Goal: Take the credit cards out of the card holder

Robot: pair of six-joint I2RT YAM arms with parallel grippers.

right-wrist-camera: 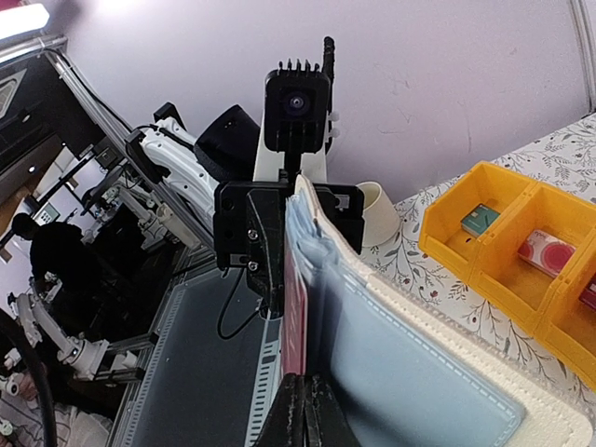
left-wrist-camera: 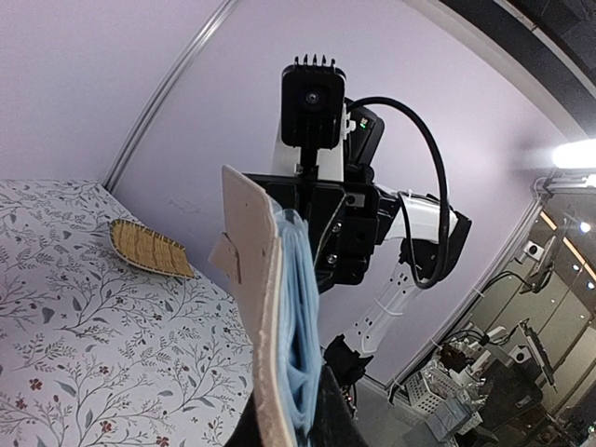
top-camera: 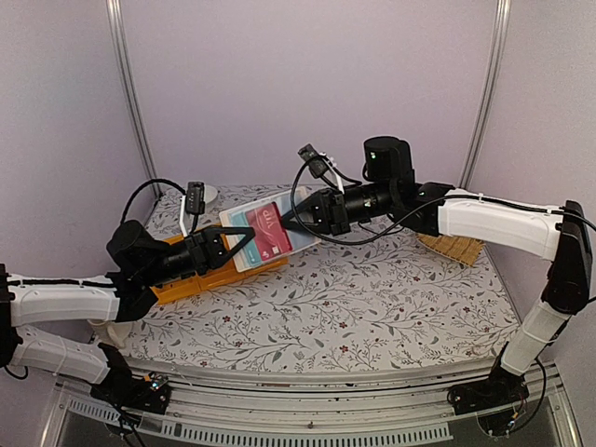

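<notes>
The open card holder (top-camera: 300, 238) hangs above the table between both arms, with pale pockets and a cream cover (left-wrist-camera: 251, 256). A red card (top-camera: 268, 231) marked VIP shows at its middle, beside a teal strip (top-camera: 240, 231). My left gripper (top-camera: 250, 236) is shut on the holder's left edge. At the red card's right edge is my right gripper (top-camera: 287, 222), shut. In the right wrist view its fingertips (right-wrist-camera: 299, 389) meet the end of the red card (right-wrist-camera: 294, 321); whether the thin edge lies between them I cannot tell.
An orange compartment tray (right-wrist-camera: 475, 219) holding small boxes stands on the left of the table, partly behind the left arm. A woven basket (top-camera: 452, 247) lies at the right. A white cup (right-wrist-camera: 377, 214) stands at the left. The table's front middle (top-camera: 326, 326) is clear.
</notes>
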